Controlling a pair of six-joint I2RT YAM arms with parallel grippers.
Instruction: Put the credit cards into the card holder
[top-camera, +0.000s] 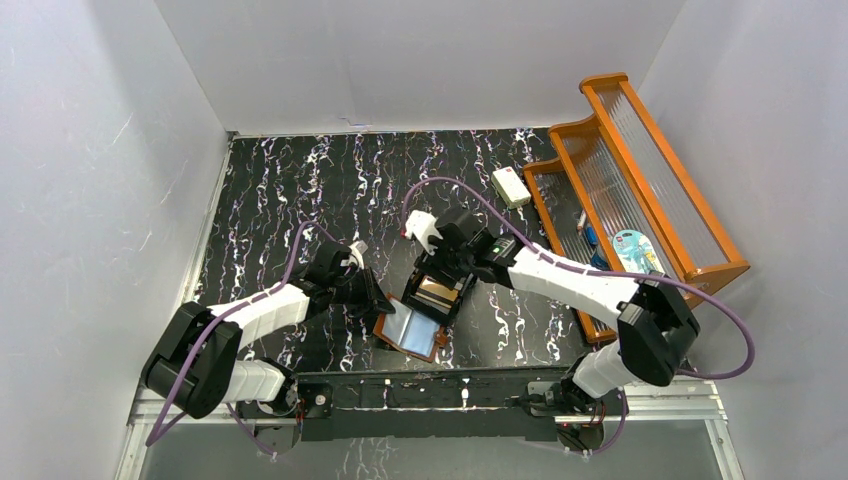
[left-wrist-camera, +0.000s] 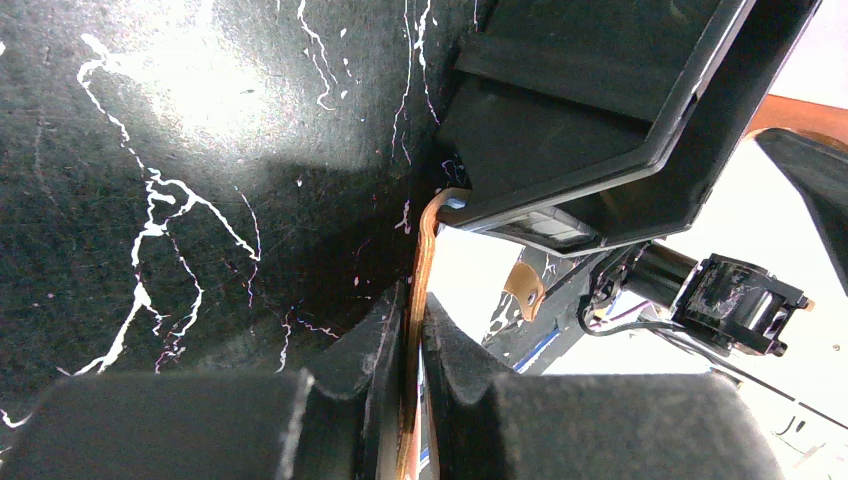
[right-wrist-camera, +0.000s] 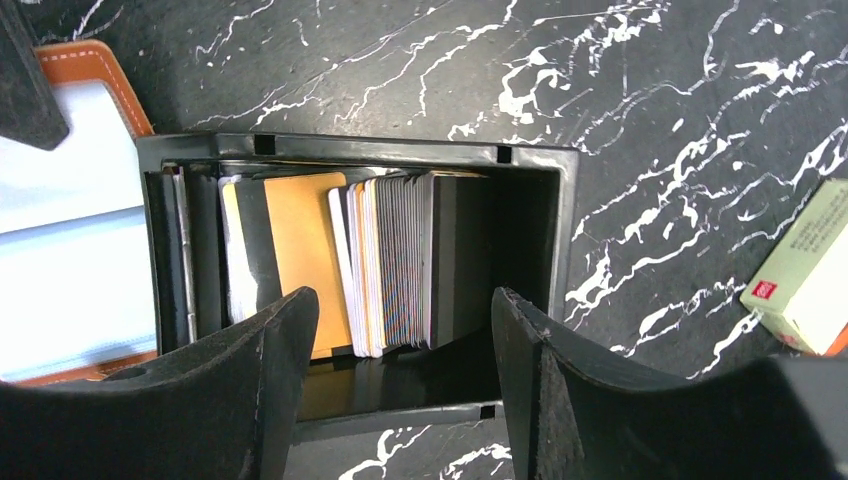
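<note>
The open card holder (top-camera: 409, 329), brown-edged with clear sleeves, lies near the table's front edge. My left gripper (top-camera: 386, 306) pinches its left side; the brown edge (left-wrist-camera: 424, 270) runs between the dark fingers in the left wrist view. Touching the holder's far right side is a black box (right-wrist-camera: 360, 150). Inside it stand a row of thin credit cards (right-wrist-camera: 385, 260) and an orange card (right-wrist-camera: 305, 240) leaning among others. Above the box, my right gripper is open around the card row, its fingers apart and nothing gripped. From the top, the right arm hides part of the box.
A small pale box (top-camera: 511, 187) stands at the back right. The wooden rack (top-camera: 600, 130) with ribbed clear panels fills the right side. Bare dark marbled table (top-camera: 290, 190) stretches across the back left.
</note>
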